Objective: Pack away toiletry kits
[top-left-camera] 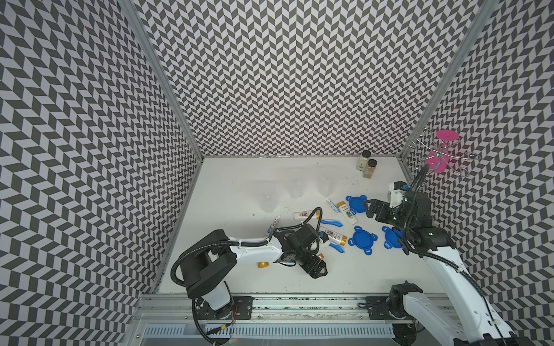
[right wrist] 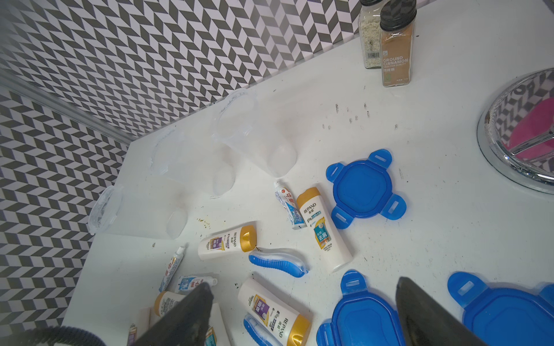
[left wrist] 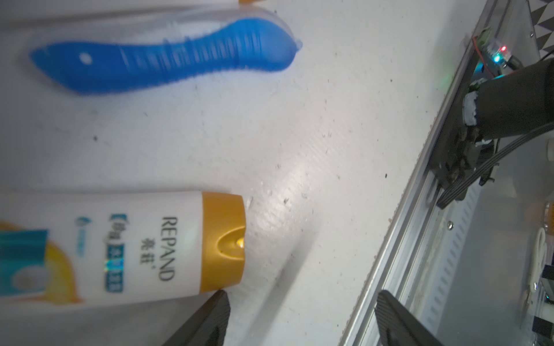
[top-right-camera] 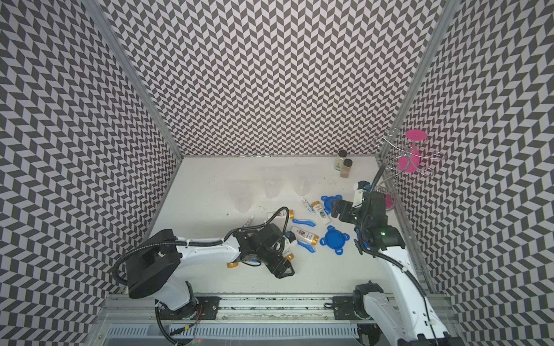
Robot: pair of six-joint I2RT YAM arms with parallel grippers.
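Note:
My left gripper is open and empty near the front of the table. A white shampoo bottle (left wrist: 144, 248) with a gold cap lies to the left of its fingers, with a blue cased toothbrush (left wrist: 184, 60) beyond. My right gripper hangs open above the right side, nothing between its fingers. Below it lie blue lids (right wrist: 363, 187), a bottle (right wrist: 322, 227), a toothpaste tube (right wrist: 289, 204) and a toothbrush (right wrist: 278, 262). Clear cups (right wrist: 259, 141) stand at the back. The left arm hides some toiletries in the top views.
Two spice jars (top-left-camera: 370, 169) stand at the back right. A chrome and pink rack (top-left-camera: 436, 160) occupies the right edge. The front rail (left wrist: 378, 271) runs close to my left gripper. Bare table (top-left-camera: 225, 190) shows at the back left.

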